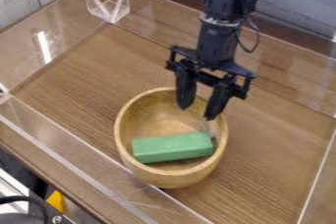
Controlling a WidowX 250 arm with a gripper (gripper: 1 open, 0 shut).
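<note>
A round wooden bowl (138, 120) sits on the wooden table, holding a green block (171, 147) in its lower part. My black gripper (205, 100) hangs over the bowl's back right part, above and behind the block. Its fingers are apart to some degree; I see nothing clearly held between them.
A clear plastic container (108, 4) stands at the back left of the table (79, 90). The table to the left and right of the bowl is clear. A small yellow object (55, 199) shows beyond the lower left edge.
</note>
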